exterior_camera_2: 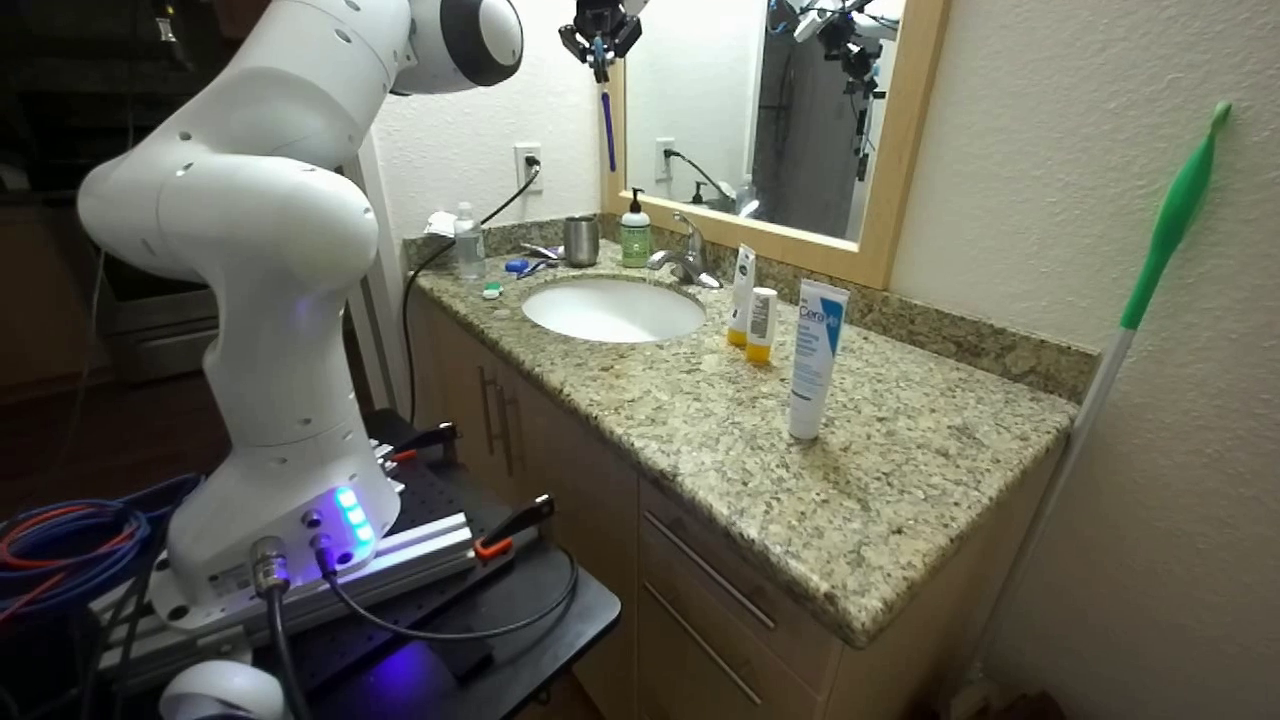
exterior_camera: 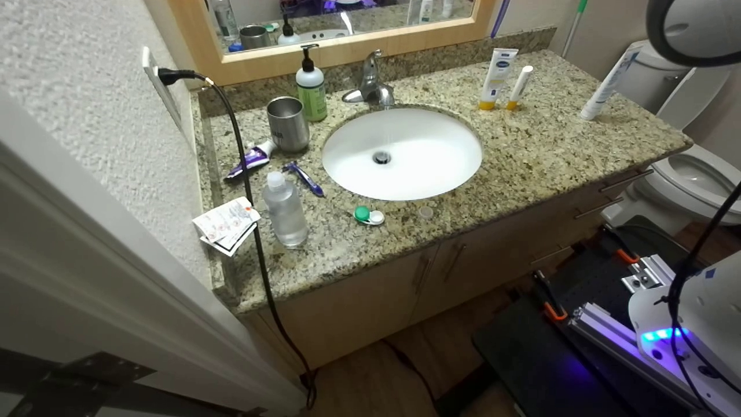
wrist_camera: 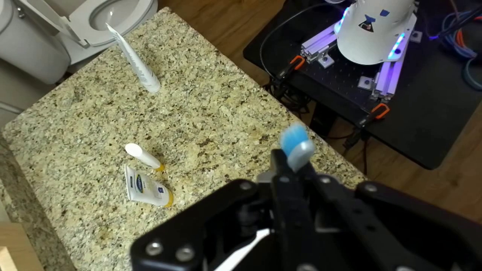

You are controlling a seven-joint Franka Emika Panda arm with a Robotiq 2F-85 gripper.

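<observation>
High above the counter, my gripper (exterior_camera_2: 600,54) is shut on a toothbrush (exterior_camera_2: 608,130), whose purple-blue handle hangs down below the fingers. The toothbrush's (wrist_camera: 296,146) head, with pale blue bristles, sticks out past the dark fingers in the wrist view. Only the toothbrush handle (exterior_camera: 498,18) shows at the top of exterior view 1; the gripper is out of that frame. Beneath and away from it lies the white sink (exterior_camera: 403,153). A steel cup (exterior_camera: 288,125) stands left of the sink, beside a green soap bottle (exterior_camera: 312,89).
A purple toothpaste tube (exterior_camera: 250,161), a razor (exterior_camera: 304,180), a clear bottle (exterior_camera: 285,212) and a contact lens case (exterior_camera: 368,216) crowd the left side. Two yellow-capped tubes and a CeraVe tube (exterior_camera_2: 817,359) stand on the right. A mirror (exterior_camera_2: 768,108) rises behind; a black cord (exterior_camera: 243,160) hangs at left.
</observation>
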